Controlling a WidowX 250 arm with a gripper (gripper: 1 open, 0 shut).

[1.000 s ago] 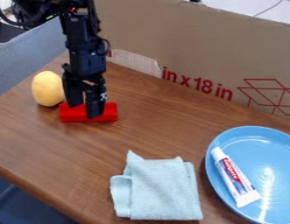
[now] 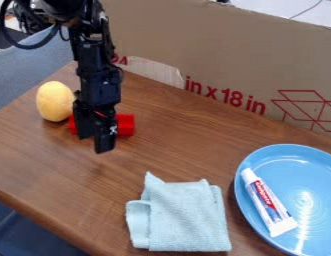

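Observation:
The black gripper point(image 2: 93, 130) is low at the left of the table, in front of a red block point(image 2: 125, 124) and partly covering it. Whether its fingers are open or shut, or hold the block, is unclear. A yellow egg-shaped object point(image 2: 54, 100) stands just left of the gripper. A folded light-blue cloth point(image 2: 179, 217) lies at the front middle. At the right, a blue plate point(image 2: 319, 195) bears a white toothpaste tube point(image 2: 268, 200).
A cardboard wall point(image 2: 221, 60) runs along the back of the wooden table point(image 2: 181, 150). The table's middle is clear. Its front-left edge drops away at the lower left.
The gripper has shifted slightly left and forward over the red block, whose left part now looks more covered. The cloth, plate and tube are unchanged.

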